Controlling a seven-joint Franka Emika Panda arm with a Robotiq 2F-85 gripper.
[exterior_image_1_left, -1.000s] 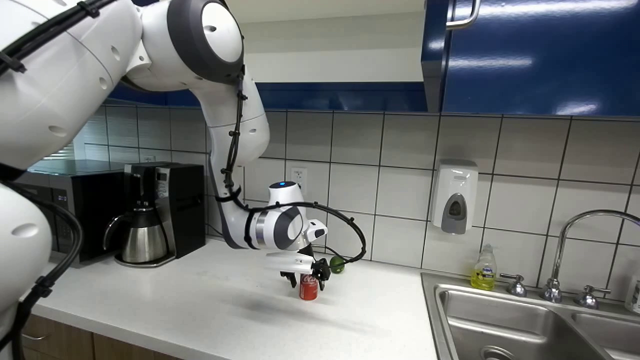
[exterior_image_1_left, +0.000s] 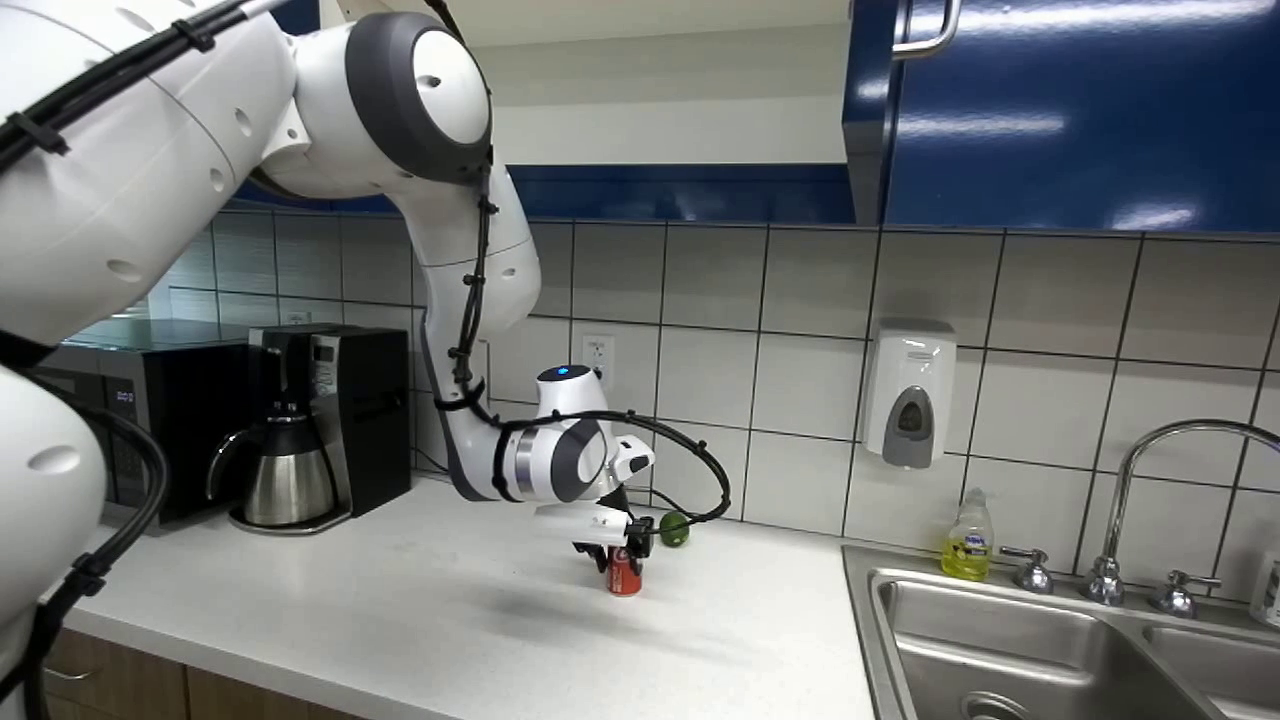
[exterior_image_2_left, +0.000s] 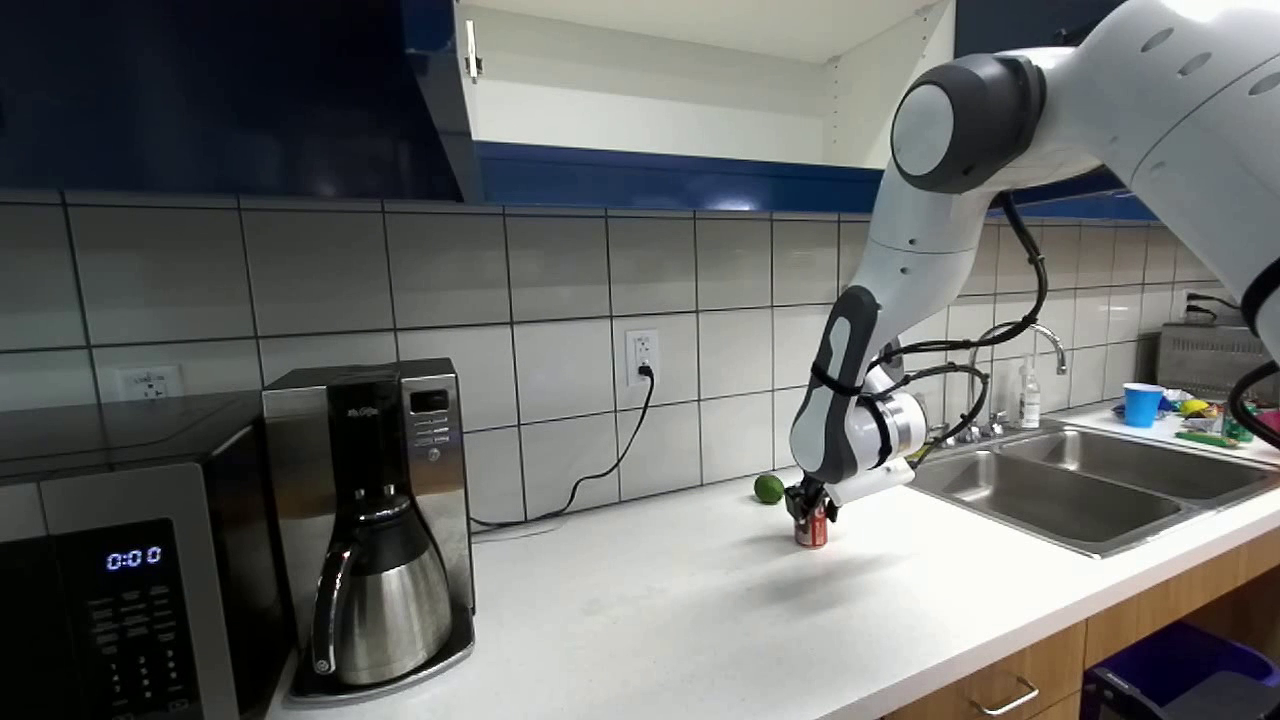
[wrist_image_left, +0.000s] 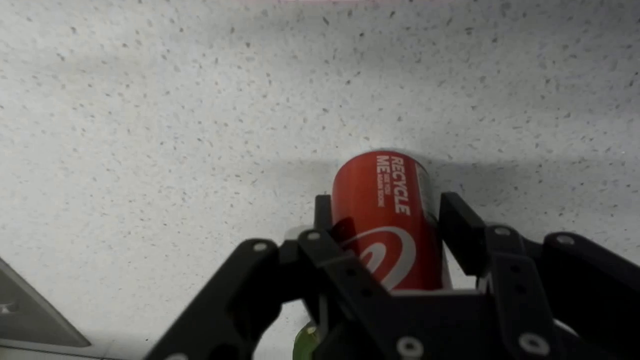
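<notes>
A small red can (exterior_image_1_left: 624, 574) stands on the white counter (exterior_image_1_left: 396, 600), or very close above it; the exact contact at its base is hard to judge. My gripper is shut on the can, one black finger (wrist_image_left: 460, 225) against each side. White "RECYCLE ME" lettering faces the camera in the wrist view, where the gripper's own linkage covers the rest of the can. In exterior view 2 the can (exterior_image_2_left: 812, 527) shows below the fingers, close to upright.
A green round fruit (exterior_image_2_left: 768, 488) lies behind the can near the wall. The coffee maker (exterior_image_1_left: 324, 420) and microwave (exterior_image_2_left: 120, 540) stand left, the sink (exterior_image_1_left: 1008, 624) right. Open cupboard space (exterior_image_2_left: 672, 84) shows above. Counter in front of the can is clear.
My gripper's fingers have closed from wide apart onto the can. The can and gripper sit slightly farther right and back in exterior view 1.
</notes>
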